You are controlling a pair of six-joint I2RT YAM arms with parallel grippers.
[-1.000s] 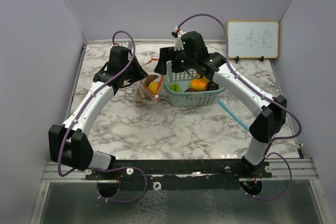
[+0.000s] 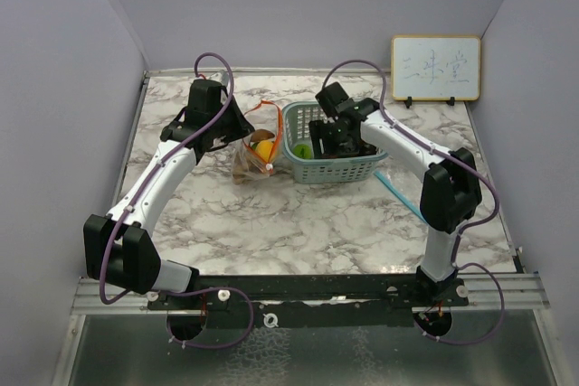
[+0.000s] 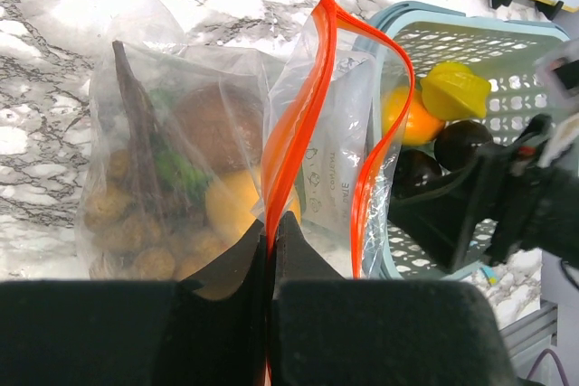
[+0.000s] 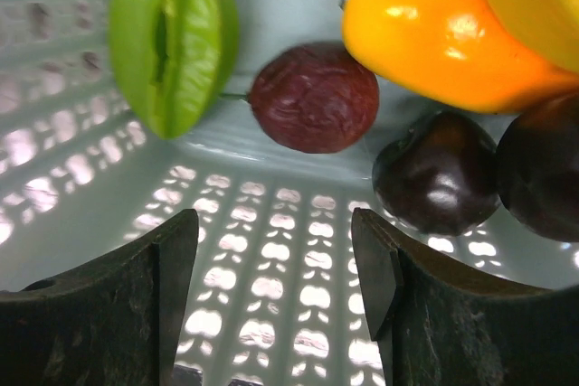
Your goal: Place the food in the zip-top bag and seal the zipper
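Observation:
The clear zip bag [image 3: 154, 214] stands with its orange zipper rim [image 3: 303, 124] spread open, and brown, green and yellow food shows inside. My left gripper is shut on the near part of that rim. Inside the basket my right gripper hangs with its fingers apart and nothing between them. Ahead of those fingers lies a dark red wrinkled food piece [image 4: 315, 97]. A green piece [image 4: 172, 38] is to its left, an orange one [image 4: 443, 29] to its right, and a dark round one [image 4: 439, 174] lies nearer on the right.
The blue-grey basket [image 2: 326, 172] stands close beside the bag on its right. A whiteboard [image 2: 436, 68] is at the back right, and a blue strip [image 2: 398, 194] lies on the table. The marble front area [image 2: 298, 232] is clear.
My right gripper has moved from over the bag's mouth rightward and down into the basket. The left arm and the bag have stayed put.

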